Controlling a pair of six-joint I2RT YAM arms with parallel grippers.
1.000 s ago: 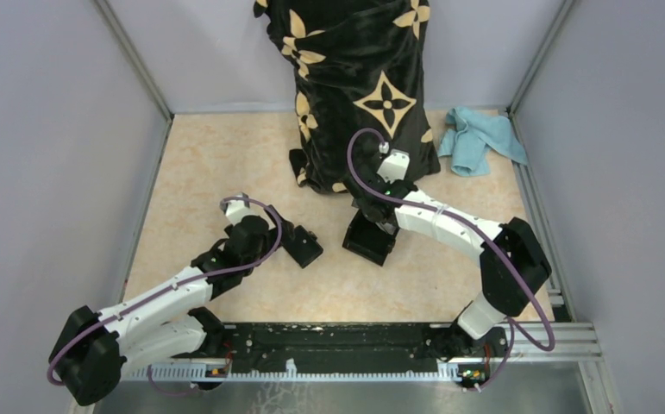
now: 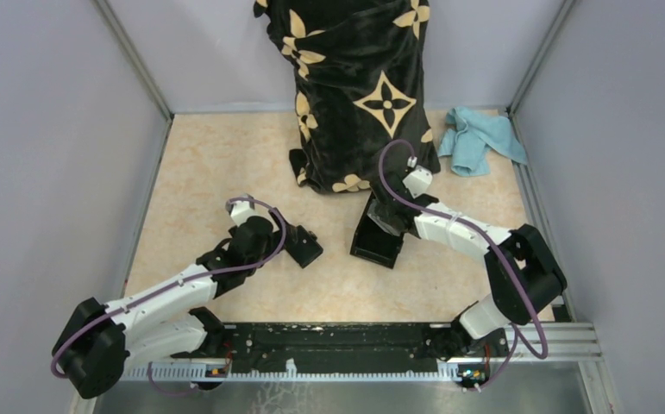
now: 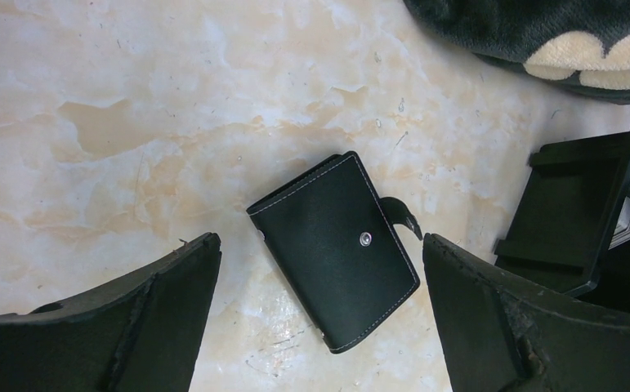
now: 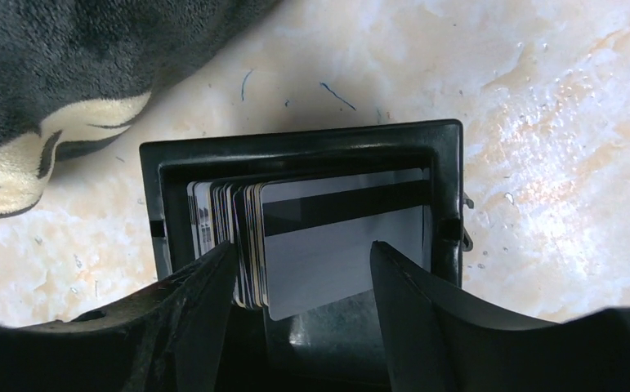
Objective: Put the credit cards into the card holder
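The card holder [image 3: 332, 257] is a closed black wallet with white stitching, a snap and a loose strap, flat on the table. Over it my left gripper stands open, with nothing held between its fingers. Several credit cards [image 4: 340, 253] stand on edge in the far end of a black box [image 4: 303, 144]; the frontmost is grey with a dark stripe and leans slightly. My right gripper is at the box, fingers apart, one near the stacked edges and one in front of the grey card. No card is visibly clamped.
A dark patterned blanket [image 2: 346, 95] lies behind the box, close to its far end. At the back right rests a blue cloth [image 2: 479, 142]. Bare table [image 2: 216, 164] shows on the left and at the front.
My right gripper has shifted right and slightly nearer. The black box has moved a little to the right and turned slightly. My left arm and the wallet look nearly still.
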